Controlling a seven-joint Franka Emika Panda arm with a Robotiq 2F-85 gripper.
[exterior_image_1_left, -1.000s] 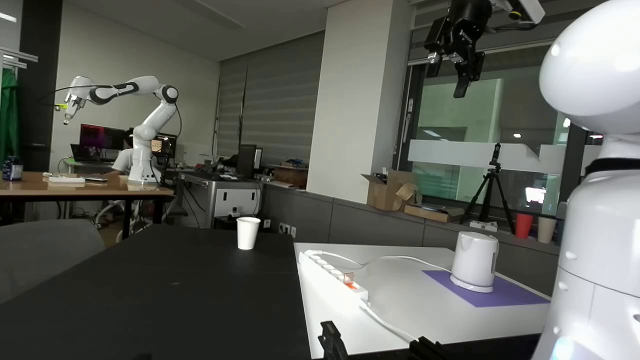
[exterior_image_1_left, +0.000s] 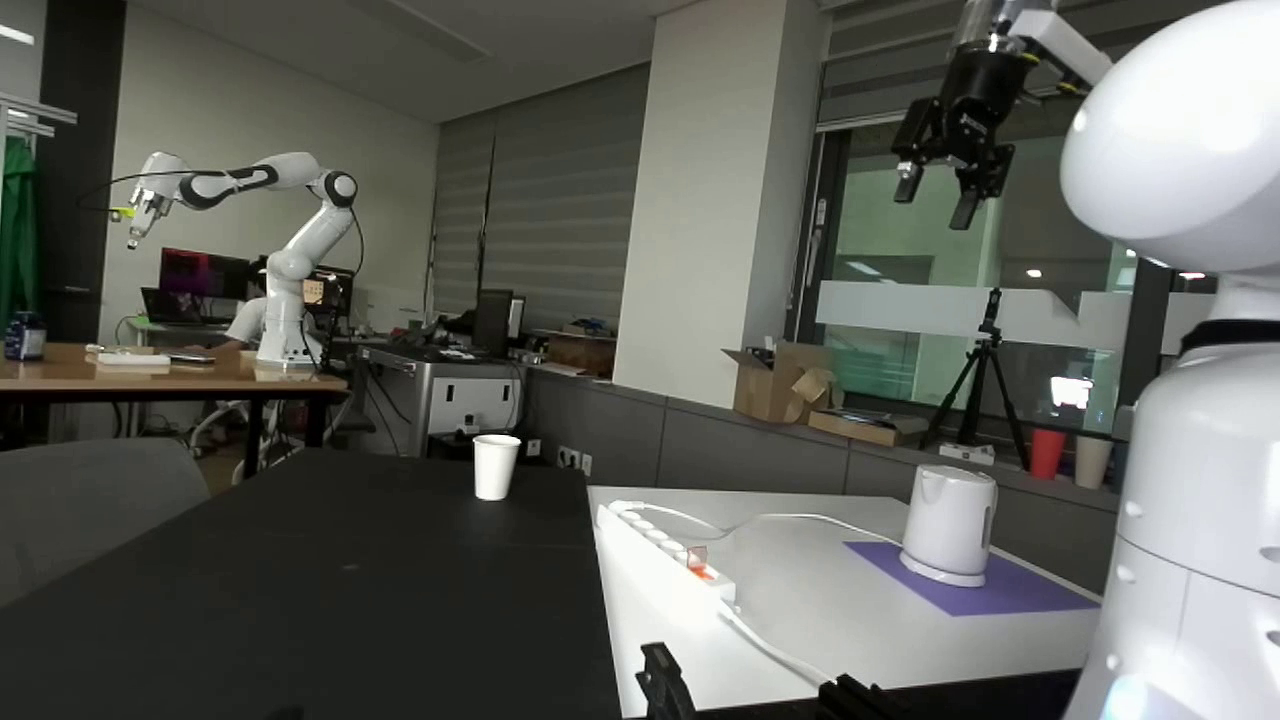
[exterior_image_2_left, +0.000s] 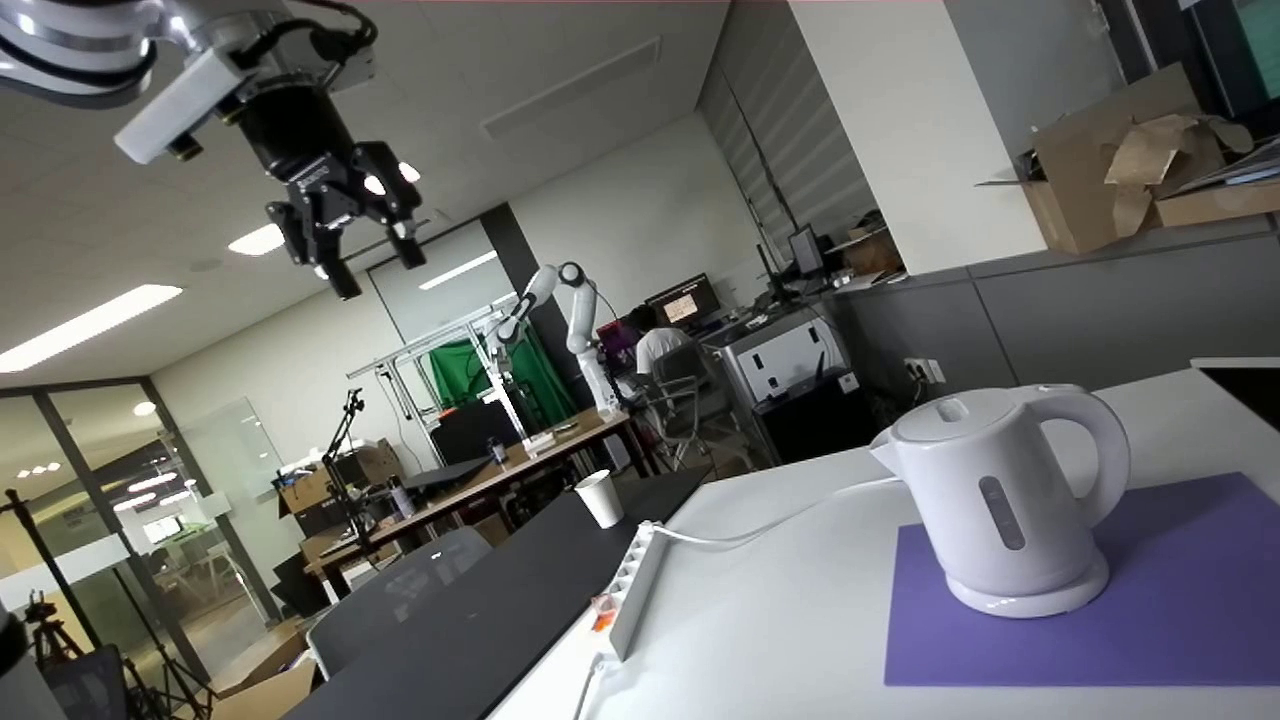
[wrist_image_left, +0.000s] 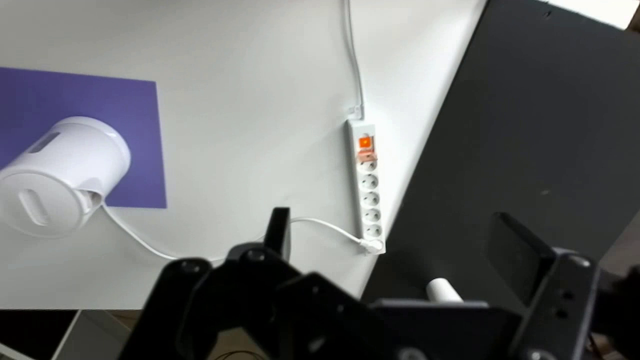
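Note:
High above the tables, my gripper (exterior_image_1_left: 935, 206) stands open with nothing between its fingers; exterior view 2 shows the gripper (exterior_image_2_left: 380, 274) near the top left. A white electric kettle (exterior_image_2_left: 990, 480) stands upright on a purple mat (exterior_image_2_left: 1182, 600). From above, the kettle (wrist_image_left: 66, 174) is at the left of the wrist view, well away from my fingers. A white power strip (wrist_image_left: 367, 186) with an orange switch lies along the white table's edge, a cable from the kettle's side plugged into its end. On the black table stands a white paper cup (exterior_image_1_left: 494, 467), partly hidden behind the gripper in the wrist view.
The white table (exterior_image_1_left: 792, 600) adjoins the black table (exterior_image_1_left: 360, 600), whose top is mostly bare. The white kettle cord (exterior_image_1_left: 780, 517) runs loosely across the white surface. A cardboard box (exterior_image_1_left: 777, 382) and a tripod (exterior_image_1_left: 982, 384) stand by the window, beyond the tables.
In exterior view 1 my gripper has shifted to the right and somewhat lower, tilting slightly. The kettle, power strip and cup have stayed where they were.

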